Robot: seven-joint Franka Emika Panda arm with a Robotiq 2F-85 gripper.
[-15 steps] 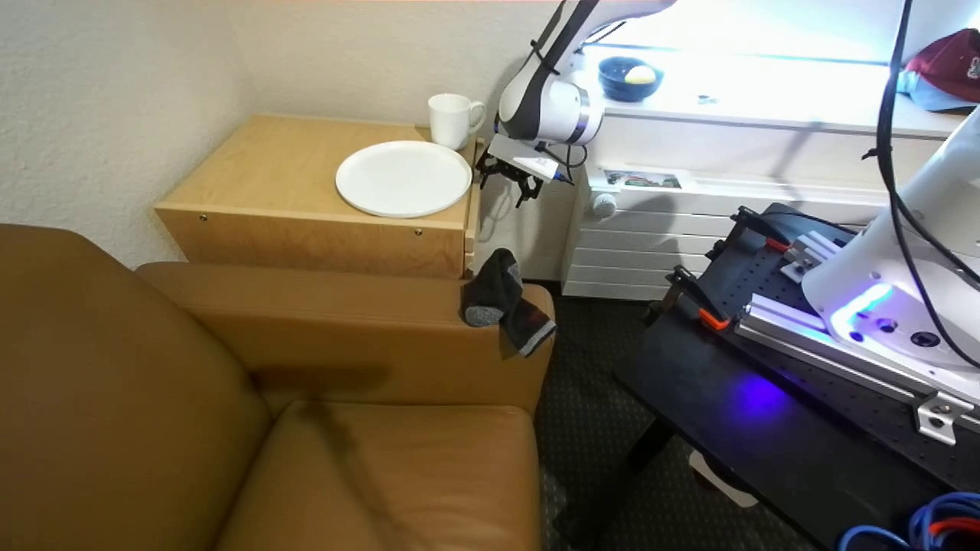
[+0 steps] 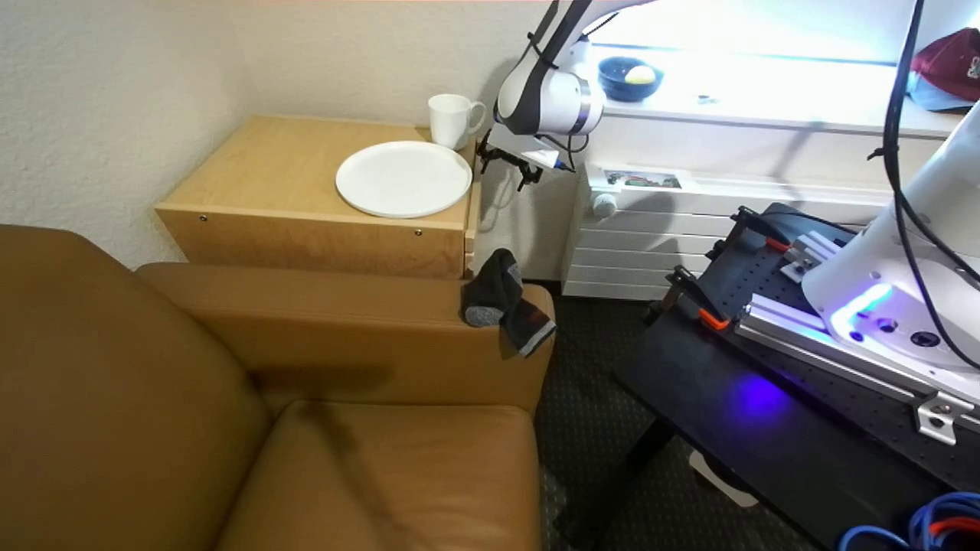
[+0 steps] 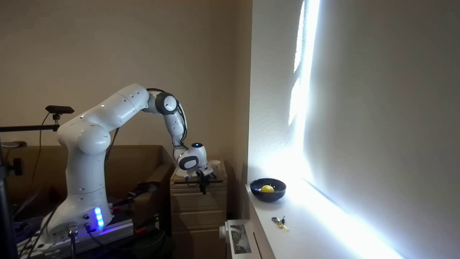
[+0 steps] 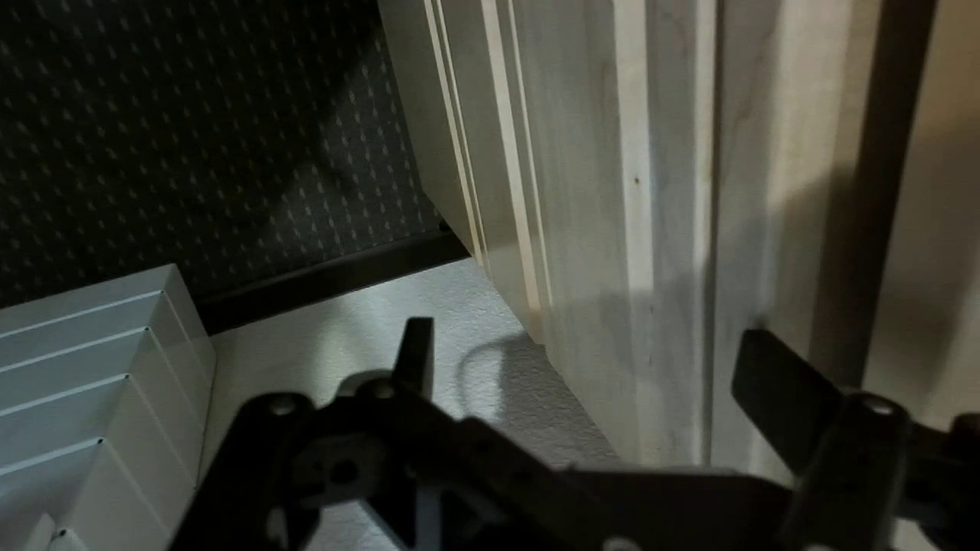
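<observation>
My gripper is open in the wrist view, its two dark fingers wide apart with nothing held between them. The right finger is close to the wooden drawer fronts; whether it touches them I cannot tell. In exterior view 1 the gripper hangs just off the right side of the light wooden drawer cabinet. A white plate and a white mug stand on top of the cabinet. Exterior view 2 has the gripper in front of the upper drawers.
A radiator is below the windowsill, which bears a dark bowl with a yellow object and some keys. Dark socks lie on the brown sofa's arm. Open floor separates cabinet and black table.
My gripper has tilted and risen slightly beside the cabinet, and the upper arm link has shifted a little left in exterior view 1. Plate, mug and socks have stayed put.
</observation>
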